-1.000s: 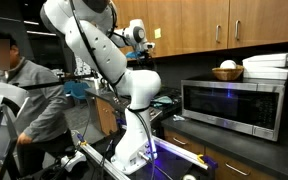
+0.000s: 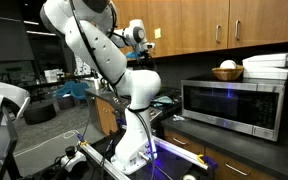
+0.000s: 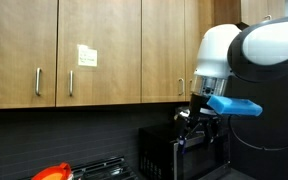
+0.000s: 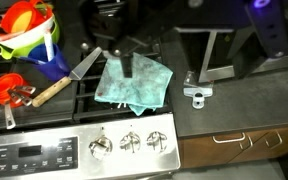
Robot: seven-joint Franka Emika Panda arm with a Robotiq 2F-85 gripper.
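Observation:
My gripper [image 3: 200,138] hangs high in front of the wall cabinets, its fingers apart with nothing seen between them. In the wrist view the dark fingers are blurred at the top, above the stove. Under them lies a crumpled teal cloth [image 4: 134,84] on the black grates. Left of the cloth rests a spatula with a wooden handle [image 4: 53,92]. A metal clip [image 4: 197,92] sits on the dark counter to the right. At the far left are a blue container [image 4: 53,66], a green bowl [image 4: 26,42] and red cups holding metal utensils.
A microwave [image 2: 224,104] stands on the counter, with a basket [image 2: 227,73] and white trays [image 2: 271,66] on top. Wooden cabinets [image 3: 111,50] line the wall above. Stove knobs [image 4: 130,144] run along the front edge. Much of the dark counter right of the stove is bare.
A person at the left edge of the first exterior view one second ago is out of sight. The arm and the objects show no visible movement.

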